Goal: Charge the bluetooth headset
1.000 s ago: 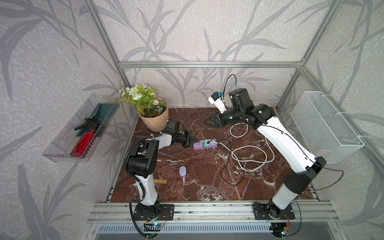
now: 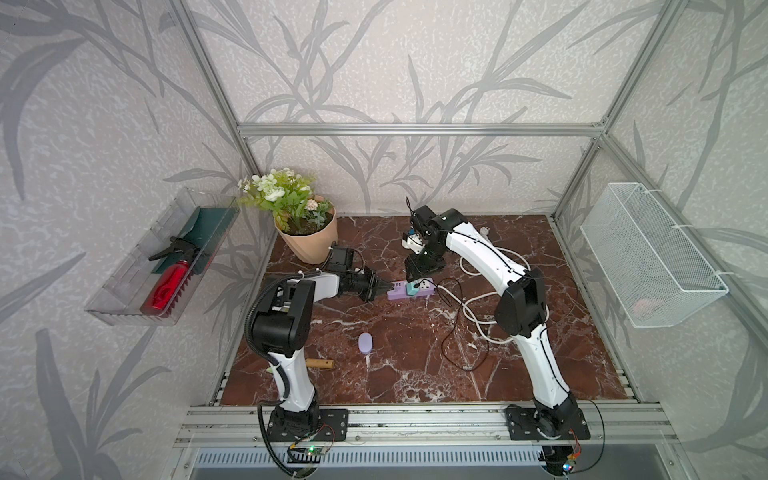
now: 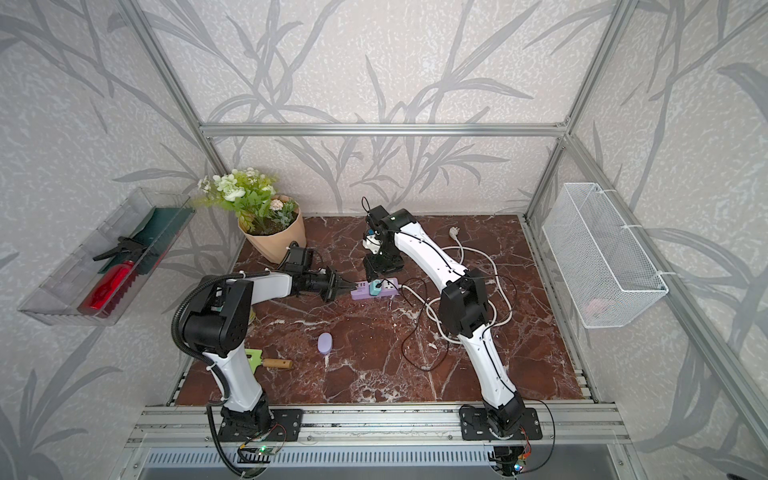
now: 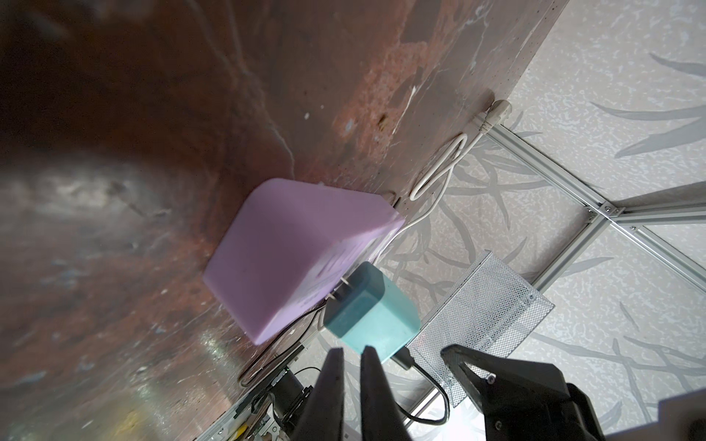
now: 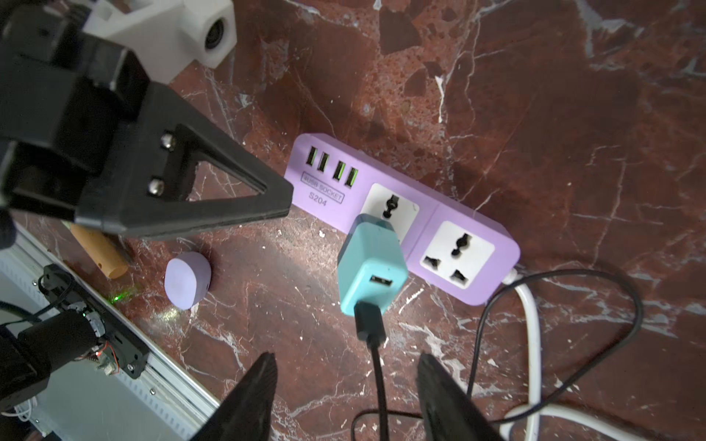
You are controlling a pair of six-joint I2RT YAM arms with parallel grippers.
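Note:
A lavender power strip (image 5: 338, 165) lies mid-table. A teal charger with a black cable stands at its sockets; metal prongs show between charger and strip in the left wrist view. My right gripper is open above the charger, its fingers on either side of the cable without touching it. My left gripper has its fingers close together, with nothing visible between them; its tip is at the strip's USB end. A lavender rounded case (image 2: 365, 343), perhaps a headset's, lies nearer the front edge.
A flower pot (image 2: 310, 244) stands at back left. A wooden handle (image 2: 320, 363) lies at front left. White cord (image 2: 500, 338) loops over the right side. A clear bin (image 2: 120, 308) and a white mesh basket (image 2: 660, 240) hang at the sides. The front middle is mostly clear.
My right arm has come down and to the left, from high above the table to over the charger. My left gripper has shifted slightly left. The strip and charger look unmoved.

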